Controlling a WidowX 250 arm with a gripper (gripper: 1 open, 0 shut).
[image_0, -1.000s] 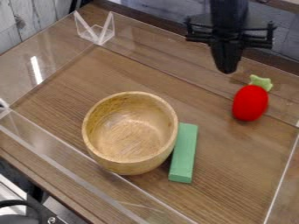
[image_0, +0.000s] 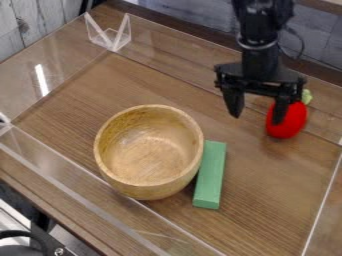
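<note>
My gripper (image_0: 255, 110), black and open, hangs low in the upper right, its fingers pointing down with nothing seen between them. A red oval object (image_0: 286, 120) lies by its right side, partly behind the right finger. A small light-green item (image_0: 306, 97) shows just behind the red one. A long green block (image_0: 210, 178) lies at the lower middle, beside a tan bowl (image_0: 147, 147).
The wooden table (image_0: 80, 80) is clear on the left and at the lower right. A rim or wall (image_0: 201, 15) runs along the back.
My gripper has come down and toward the viewer from the back of the table, to beside the red object. The objects on the table have stayed in place.
</note>
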